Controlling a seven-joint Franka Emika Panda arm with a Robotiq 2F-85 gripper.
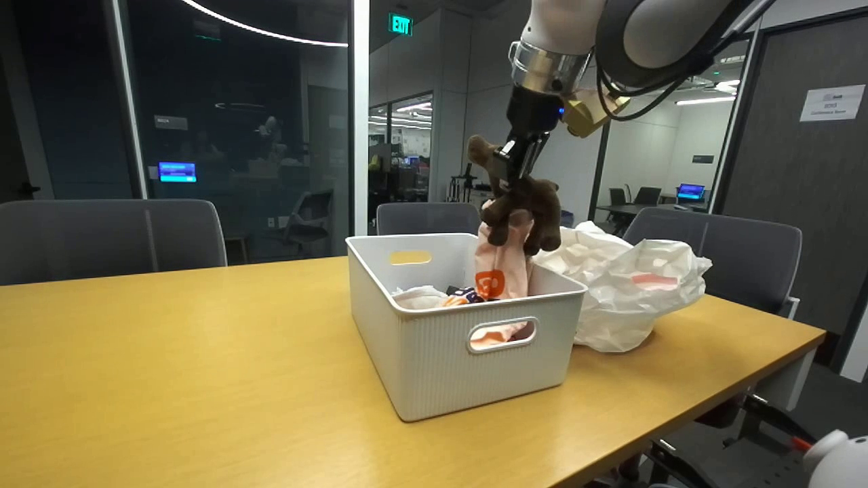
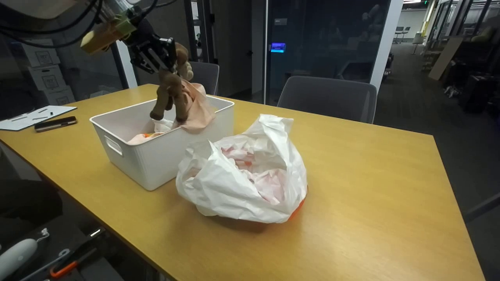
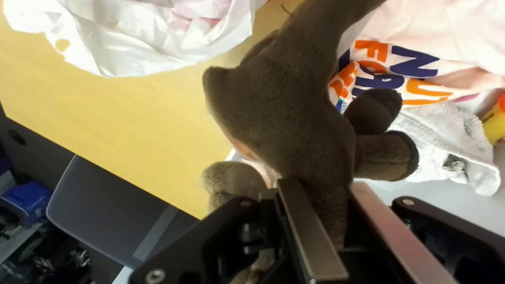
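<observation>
A brown plush toy fills the middle of the wrist view, part of its body squeezed between the two fingers of my gripper. Exterior view 1 has the gripper above the white bin, with the toy hanging over its right part. A pink cloth with orange and dark lettering stretches up from inside the bin to the toy. In exterior view 2 this cloth drapes against the toy's side and over the bin's rim. Whether the fingers also pinch the cloth is hidden.
Beside the bin stands an open, crumpled white bag with pinkish material inside. A white towel and a yellow item lie in the bin. A clipboard and a dark case are on the table, whose left side in exterior view 1 is clear.
</observation>
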